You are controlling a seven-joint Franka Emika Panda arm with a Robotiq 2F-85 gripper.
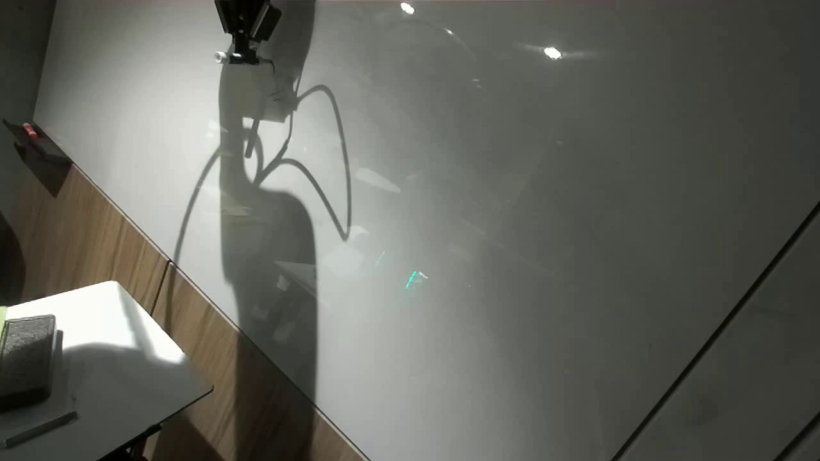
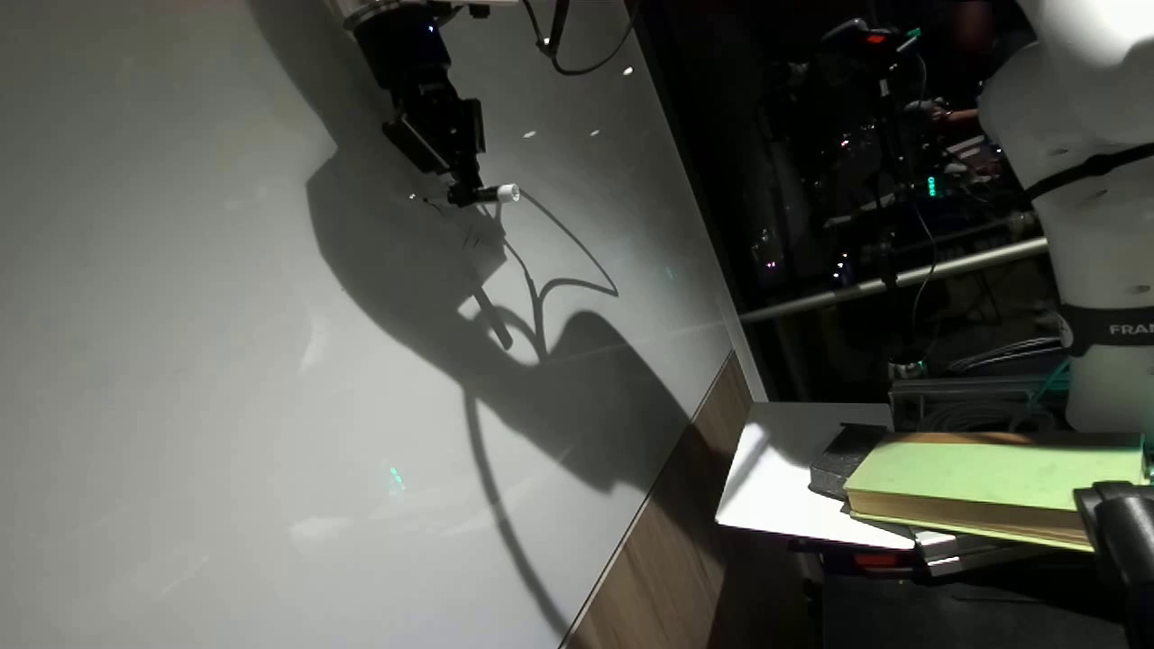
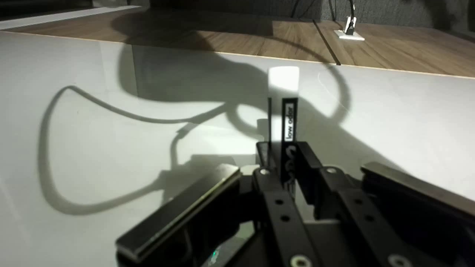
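A white-and-black marker [image 3: 277, 118] with "low odor" printed on its side is gripped between the fingers of my gripper in the wrist view. In exterior view 2 its white end [image 2: 508, 194] points away from the whiteboard [image 2: 195, 357]. My gripper [image 2: 467, 196] is close to the board there, its shadow spread over the surface. In exterior view 1 the gripper [image 1: 244, 57] is near the top edge, the marker's pale end [image 1: 221, 57] to its left. Thin dark marks [image 2: 473, 236] show on the board near the gripper. Whether the tip touches the board I cannot tell.
A white side table [image 1: 115, 307] holds a dark block [image 1: 27, 357]; a green book [image 2: 984, 465] lies there in exterior view 2. A small ledge [image 1: 47, 146] bears a red item [image 1: 30, 130]. Most of the whiteboard is clear.
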